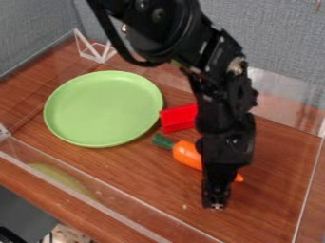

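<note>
The black gripper point(215, 197) points straight down near the wooden board, its tip low in front of an orange toy carrot point(185, 154) with a green top, whose middle is partly hidden by the gripper. Whether the fingers are open or shut is hard to make out. A red block point(178, 118) lies behind the carrot, partly covered by the arm.
A green plate point(101, 106) fills the left middle of the wooden board point(140, 190). Clear barriers line the edges, and a white wire shape point(93, 52) stands at the back left. The front middle of the board is clear.
</note>
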